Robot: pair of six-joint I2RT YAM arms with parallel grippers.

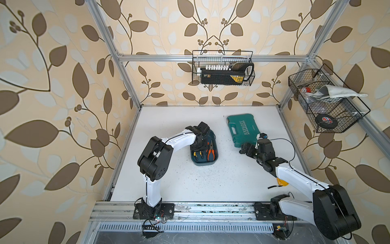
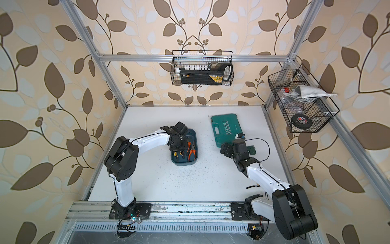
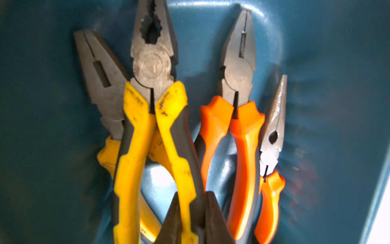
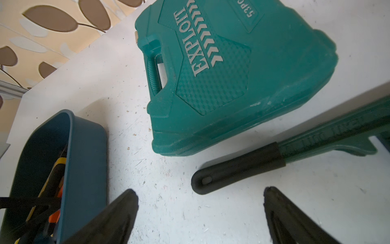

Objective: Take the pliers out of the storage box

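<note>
In the dark blue storage box [image 1: 204,162] lie several pliers. The left wrist view looks down on a large yellow-and-black pair [image 3: 152,67], crossing over another yellow-handled pair [image 3: 99,77]. My left gripper is shut on one yellow handle of the upper pair, with a fingertip on either side. Farther right in the box are orange-handled pliers [image 3: 243,134] and a smaller orange long-nose pair [image 3: 270,195]. The handle ends are cut off in that view. My right gripper is open and empty, right of the box.
A green EXPLOIT case [image 4: 239,73] lies at the back right of the table. In front of it is a green wrench [image 4: 243,166] with a black grip, close to my right gripper. The white table is bare at the front centre.
</note>
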